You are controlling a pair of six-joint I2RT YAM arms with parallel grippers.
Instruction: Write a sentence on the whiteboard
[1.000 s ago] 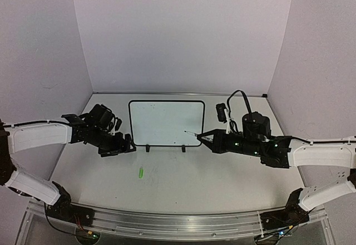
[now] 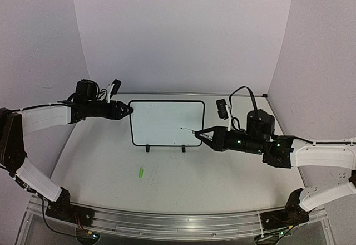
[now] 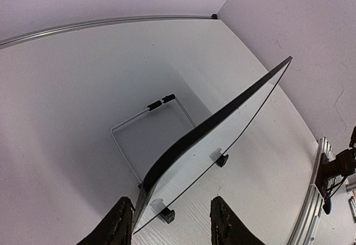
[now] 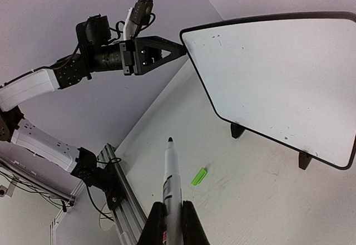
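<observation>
The black-framed whiteboard [image 2: 167, 122] stands tilted at the table's middle, blank but for a few dark specks. At its upper left edge is my left gripper [image 2: 131, 109]; in the left wrist view its fingers [image 3: 118, 223] stand apart, with the board's edge between them, close to one finger. Whether they touch it I cannot tell. My right gripper [image 2: 197, 135] is shut on a white marker [image 4: 173, 184], whose bare dark tip points away from the fingers. From above, the marker overlaps the board's lower right part; contact is not clear.
A small green cap [image 2: 141, 172] lies on the table in front of the board. Two black feet support the board's lower edge. A metal rail [image 2: 178, 221] runs along the front. The table's front area is otherwise clear.
My left gripper has risen from beside the board's lower left corner to its upper left edge. The right gripper, still holding the marker, has shifted slightly left.
</observation>
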